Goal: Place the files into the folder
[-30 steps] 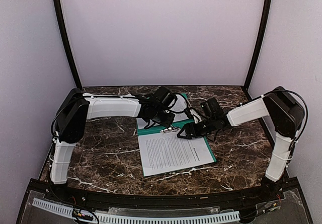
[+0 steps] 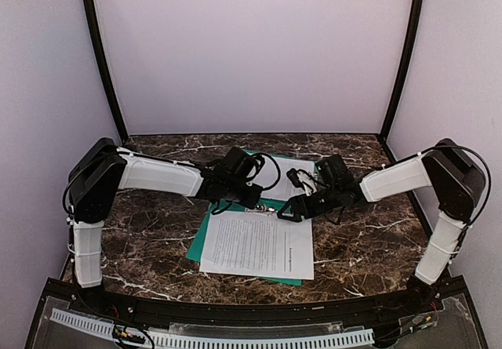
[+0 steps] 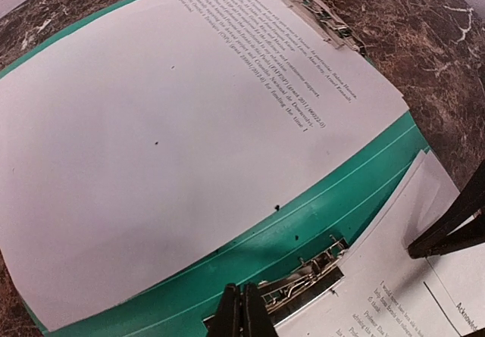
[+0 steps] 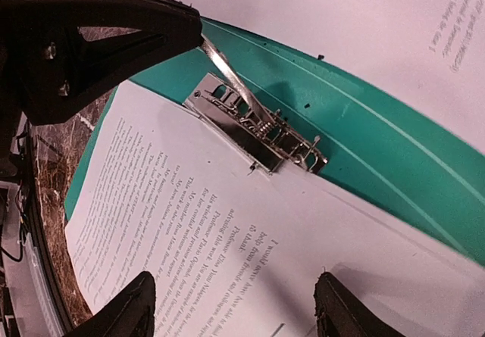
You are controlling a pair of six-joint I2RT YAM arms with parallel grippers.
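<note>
The teal folder [image 3: 326,185] lies open with printed papers [image 2: 255,247] on its front half and more sheets [image 3: 151,148] on the back half. A metal clip [image 3: 303,285] with a raised lever sits at the fold along the front papers' edge. My left gripper is shut at that clip, its tip against the lever in the right wrist view; nothing else shows between its fingers. My right gripper stands open over the front papers, right of the clip in the top view.
A second clip [image 3: 326,19] holds the back sheets. Bare marble table [image 2: 141,239] surrounds the folder, with walls at the back and sides. Both arms are close together over the folder's middle.
The folder and papers have turned clockwise, the front half swinging left and the back half right. My left gripper has moved left and toward the front; the right one has shifted slightly.
</note>
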